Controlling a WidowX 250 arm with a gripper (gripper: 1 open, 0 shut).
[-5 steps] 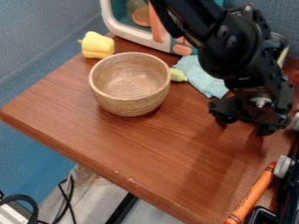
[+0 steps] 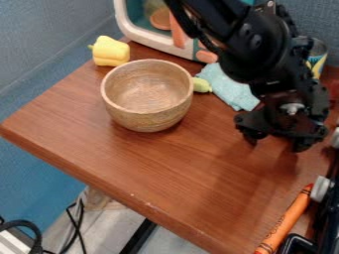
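My black gripper (image 2: 276,134) hangs low over the right part of the wooden table, right of the bowl, its tip pointing down; whether it is open or holds anything is hard to tell. A woven bowl (image 2: 147,95) stands left of centre. A yellow pepper (image 2: 110,52) lies behind it at the back left. A light blue cloth (image 2: 235,96) lies behind the gripper, partly hidden by the arm.
A toy kitchen (image 2: 146,25) stands at the back. A can (image 2: 316,55) is partly hidden behind the arm. An orange crayon-like object (image 2: 284,223) and black items lie along the right edge. The front left of the table (image 2: 119,169) is clear.
The gripper moved a little left, uncovering more of the can at the back right.
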